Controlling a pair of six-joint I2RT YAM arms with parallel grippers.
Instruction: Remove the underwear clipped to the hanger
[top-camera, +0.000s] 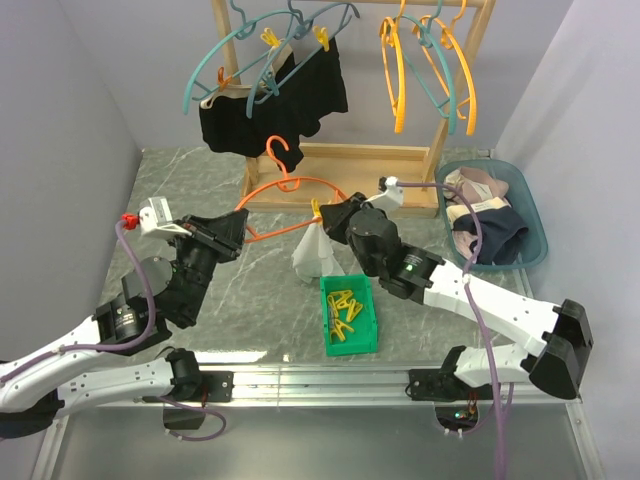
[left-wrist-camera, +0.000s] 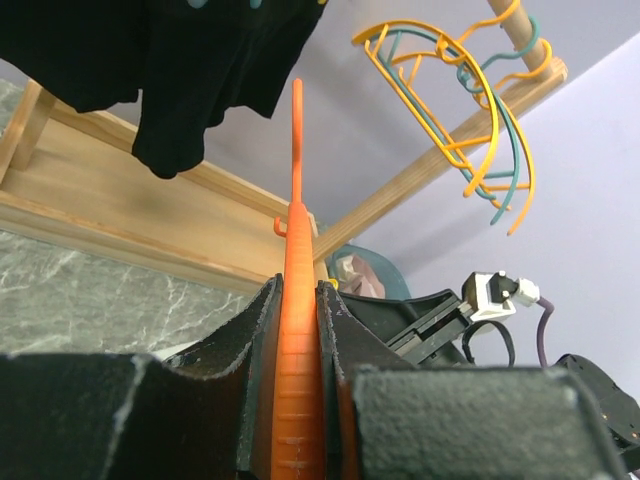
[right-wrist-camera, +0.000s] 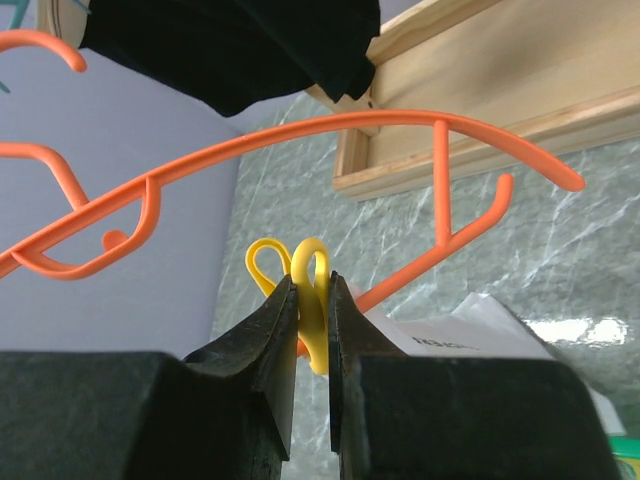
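An orange hanger (top-camera: 305, 181) is held up level above the floor. My left gripper (top-camera: 243, 226) is shut on its left end, and the orange bar (left-wrist-camera: 298, 340) runs between the fingers in the left wrist view. On the hanger's lower bar, near its right end, sits a yellow clip (right-wrist-camera: 314, 290). My right gripper is shut on that clip. White underwear (top-camera: 315, 254) hangs below the clip in the top view; part of the white cloth (right-wrist-camera: 470, 330) shows behind the right fingers, its upper edge hidden there.
A green box (top-camera: 350, 340) of yellow clips stands on the floor below. At the right is a blue-grey basket (top-camera: 535, 235) of clothes. The wooden rack (top-camera: 345, 165) behind carries dark garments (top-camera: 265, 115) and yellow hangers (top-camera: 399, 90).
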